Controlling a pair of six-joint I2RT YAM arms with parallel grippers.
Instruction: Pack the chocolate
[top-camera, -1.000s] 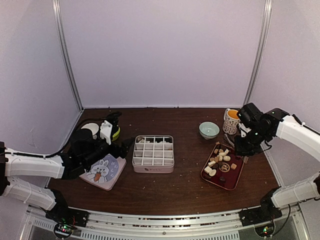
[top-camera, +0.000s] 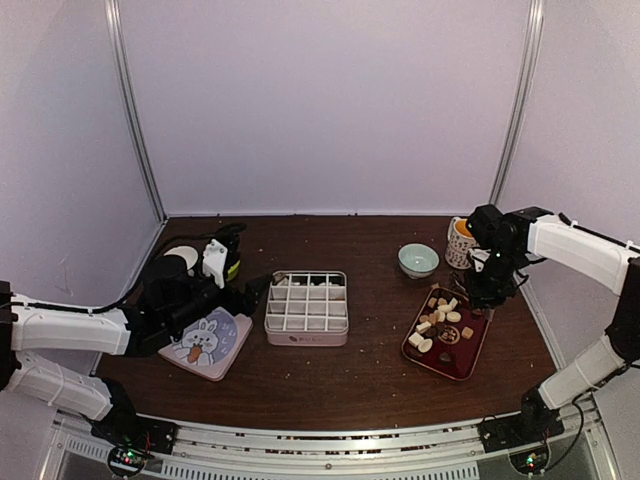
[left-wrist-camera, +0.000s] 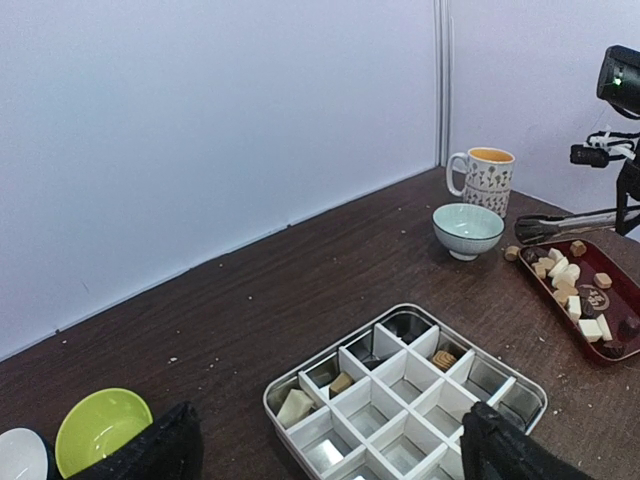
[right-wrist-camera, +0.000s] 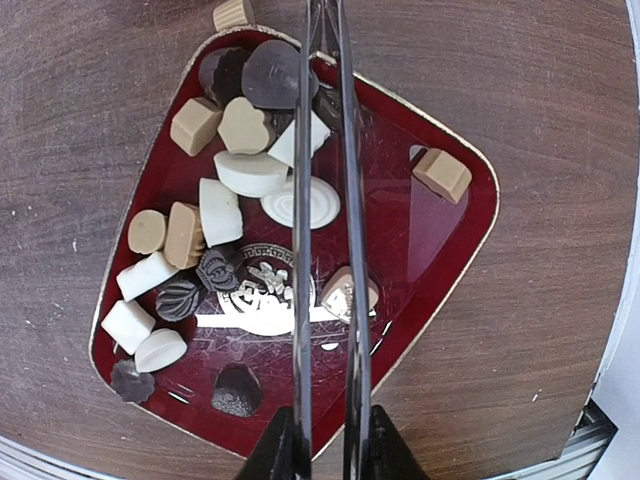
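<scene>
A red tray (top-camera: 475, 350) at right holds white, tan and dark chocolates (right-wrist-camera: 250, 175). The compartment box (top-camera: 306, 338) stands mid-table, a few pieces in its far compartments (left-wrist-camera: 295, 408). My left gripper hangs open at the box's left, nothing between its fingers. My right gripper is over the tray with long metal tongs reaching across it; in the right wrist view they run between its fingers, and whether it grips them firmly is unclear.
A bowl (top-camera: 418, 258) and mug (top-camera: 460, 246) stand behind the tray. A rabbit board (top-camera: 225, 350), green bowl (left-wrist-camera: 100, 430) and white cup (left-wrist-camera: 20, 455) are at left. Table space is clear around the box's back and front.
The right arm has shifted slightly over the tray, up and a little left in the top view since a second ago. The left arm looks unchanged.
</scene>
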